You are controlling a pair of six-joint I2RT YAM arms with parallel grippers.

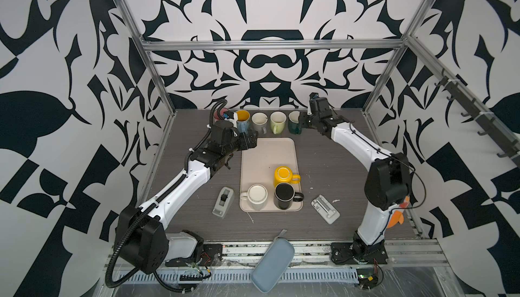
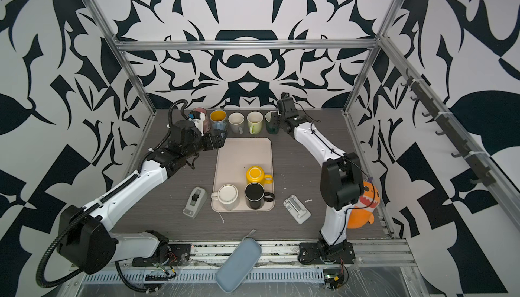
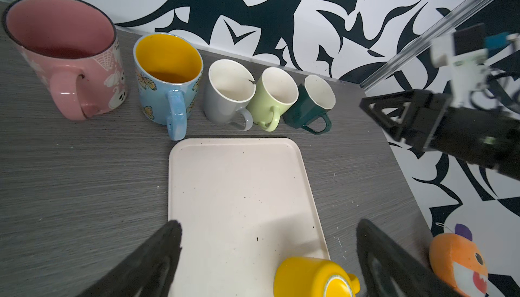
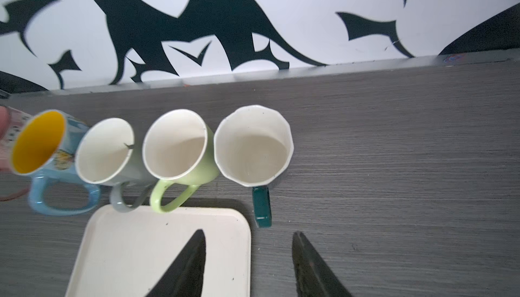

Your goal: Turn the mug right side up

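On the pale tray (image 1: 268, 156) a yellow mug (image 1: 283, 175) lies bottom up, beside an upright black mug (image 1: 285, 199) and a white mug (image 1: 256, 194). At the back stand pink (image 3: 86, 80), blue (image 3: 168, 102), grey (image 3: 227, 102), light green (image 4: 189, 172) and dark green mugs (image 3: 303, 110). My right gripper is open, in front of and above the dark green mug, nothing between its fingers. My left gripper is open and empty, over the tray's back left.
Grey devices (image 1: 222, 202) lie either side of the tray. An orange plush toy (image 2: 358, 210) sits at the right edge. The table right of the mug row is otherwise clear.
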